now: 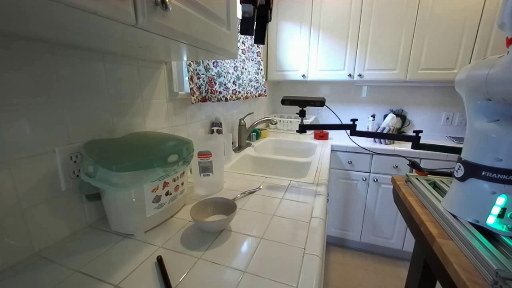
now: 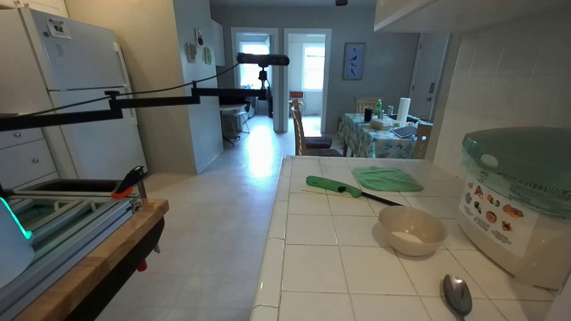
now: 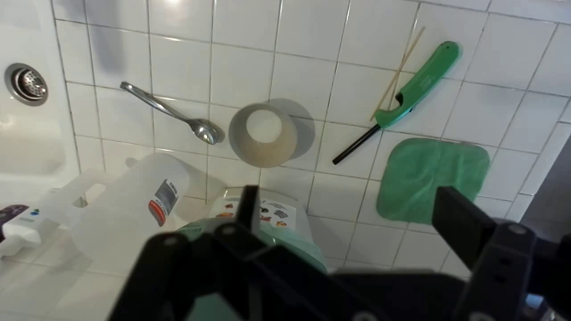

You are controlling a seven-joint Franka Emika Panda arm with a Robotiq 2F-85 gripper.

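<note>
High above the counter, my gripper is open, its fingers spread wide and nothing held. Exterior view 1 shows only part of the gripper [image 1: 255,26] at the top edge, far above the tiles. A beige bowl [image 3: 263,134] rests upright on the counter with a pale round patch inside. Beside it lies a metal spoon [image 3: 174,115], separated from the bowl by a small gap. On the bowl's other side are a green lighter [image 3: 425,80] with a black stem, a thin wooden stick [image 3: 397,74] and a flat green cloth [image 3: 431,174].
Along the wall stand a white bin [image 1: 139,192] with a green lid and a translucent bottle [image 1: 209,165]. The sink [image 1: 273,163] with its faucet [image 1: 243,129] lies beyond them. A camera arm [image 1: 336,127] crosses from the robot's base. Bare tiles run along the counter's front edge.
</note>
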